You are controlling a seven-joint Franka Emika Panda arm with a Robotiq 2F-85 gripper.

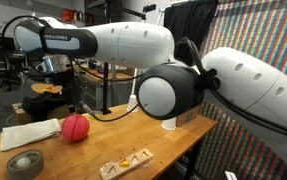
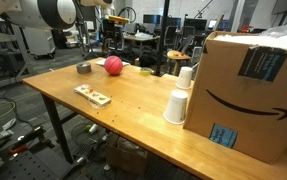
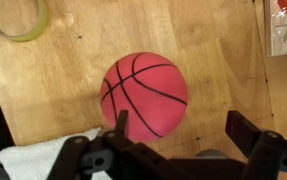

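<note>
A small red ball (image 3: pixel 143 97) with black basketball lines rests on the wooden table. In exterior view 1 the ball (image 1: pixel 75 127) sits between the tape roll and the far table edge; exterior view 2 shows the ball (image 2: pixel 113 65) toward the table's far end. My gripper is above it with its dark fingers spread wide apart and nothing held. From the wrist, the ball appears below the opening, nearer the left finger. The arm's white links cross the upper part of exterior view 1.
A grey tape roll (image 1: pixel 25 164) and a folded white cloth (image 1: pixel 30 134) lie near the ball. A wooden block with small parts (image 1: pixel 127 164) is farther right. White cups (image 2: pixel 175 106) and a large cardboard box (image 2: pixel 241 95) occupy the table's other end, with bare wood between.
</note>
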